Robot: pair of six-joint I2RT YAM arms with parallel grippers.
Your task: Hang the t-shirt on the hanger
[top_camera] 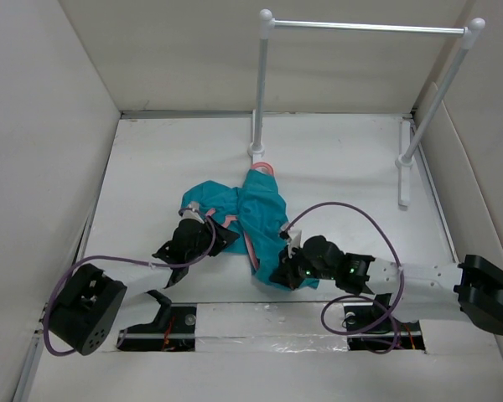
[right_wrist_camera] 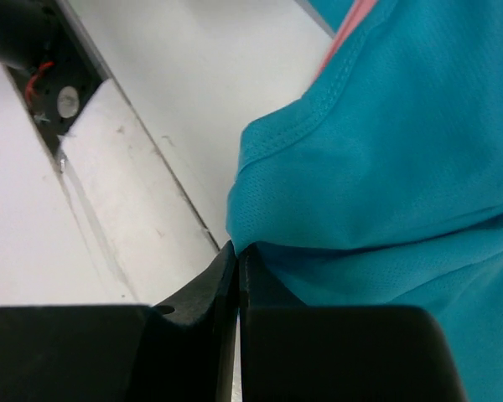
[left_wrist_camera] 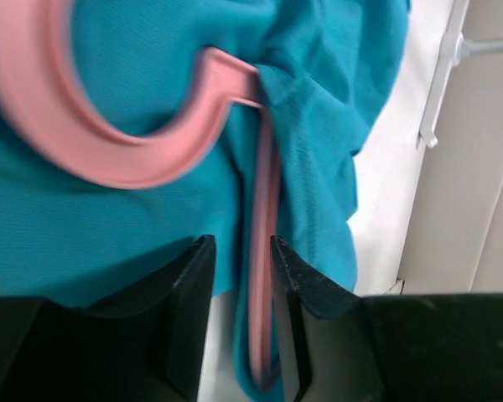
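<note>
The teal t shirt (top_camera: 265,214) lies on the floor with pink hanger pieces (left_wrist_camera: 166,152) on and under it; a pink hook shows at its far end in the top view, and a pink bar runs along a fold. My left gripper hangs over the shirt's left part, part open, with the pink bar beyond its fingertips and nothing visible held. My right gripper is at the shirt's near right corner, fingertips close together at a folded edge; whether the cloth is between them is unclear.
A white rail frame (top_camera: 365,27) stands at the back, its left foot just beyond the shirt. Side walls bound the area. Bare floor (top_camera: 147,159) shows to the left and right of the shirt.
</note>
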